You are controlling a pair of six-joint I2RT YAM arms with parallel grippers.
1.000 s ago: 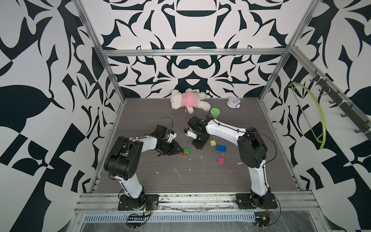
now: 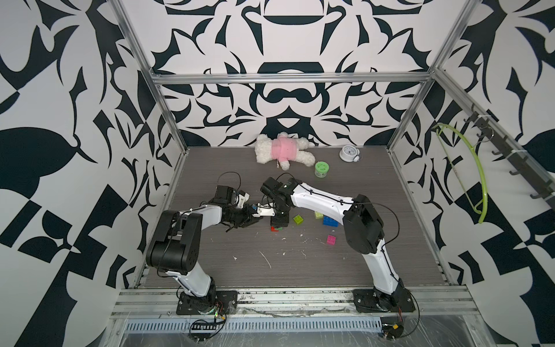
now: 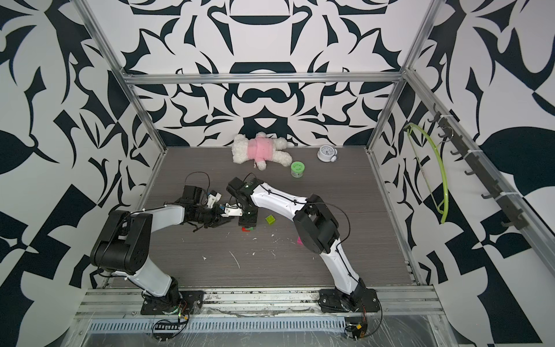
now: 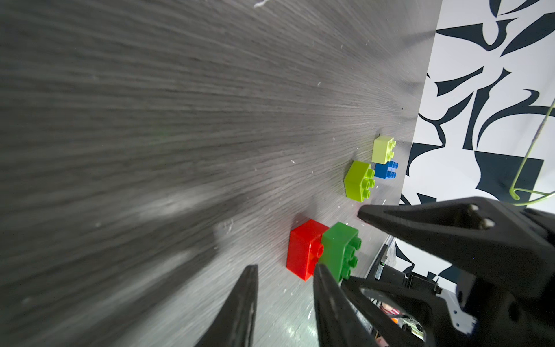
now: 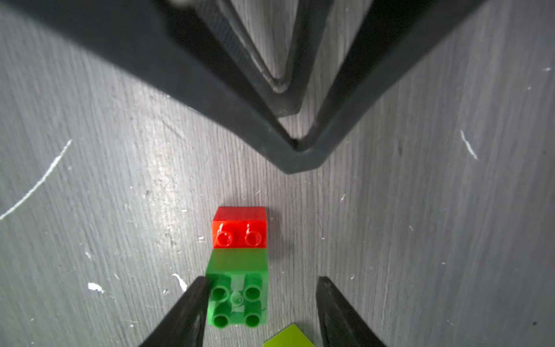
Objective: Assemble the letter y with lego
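Note:
A green brick point(image 5: 237, 263) sits on a red brick point(image 5: 240, 215), offset so a row of red studs stays bare; both rest on the table. In the left wrist view, the red brick point(image 4: 303, 248) and green brick point(image 4: 336, 248) lie just beyond my left gripper, whose parted fingers hold nothing. My right gripper is open above the stack, the green brick showing between its fingers near the left one. A lime brick point(image 2: 298, 219) lies loose to the right of the stack.
A pale yellow brick point(image 2: 318, 214), a blue brick point(image 2: 330, 221) and a pink brick point(image 2: 331, 240) lie to the right. A plush toy point(image 2: 284, 149), green-lidded tub point(image 2: 321, 169) and white clock point(image 2: 349, 153) stand at the back. The front table is clear; the two grippers are close together.
My right arm has swung left over the red and green stack, uncovering the lime brick. My left gripper has drawn back to the left, away from the stack.

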